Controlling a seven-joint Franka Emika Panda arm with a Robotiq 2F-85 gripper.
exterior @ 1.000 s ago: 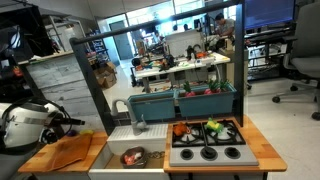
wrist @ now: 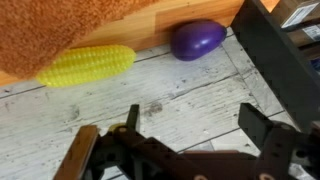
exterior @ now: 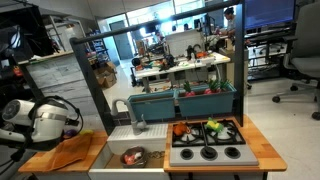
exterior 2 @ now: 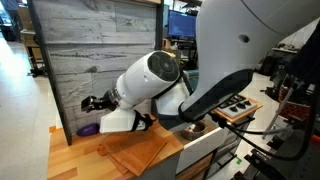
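Note:
My gripper is open, with its fingers wide apart in the wrist view and only white boards showing between them. At the top of that view lie a yellow corn cob (wrist: 86, 65), a purple eggplant (wrist: 198, 39) and an orange towel (wrist: 60, 25). Exterior view 2 has the gripper (exterior 2: 95, 112) close to the white board wall, above the eggplant (exterior 2: 88, 129) on the wooden counter. The towel (exterior 2: 135, 150) is folded there. In exterior view 1 the arm hides much of the counter's left end, though part of the towel (exterior: 65, 152) shows.
Right of the towel, a sink holds a pan (exterior: 134, 157). Farther right is a stove (exterior: 208, 145) with red and green items on it. A blue shelf (exterior: 182, 106) stands behind. A dark upright post (exterior 2: 50, 75) edges the board wall (exterior 2: 100, 45).
In exterior view 1 my arm has shifted to the right, now covering part of the towel's left side. The sink and stove area looks the same.

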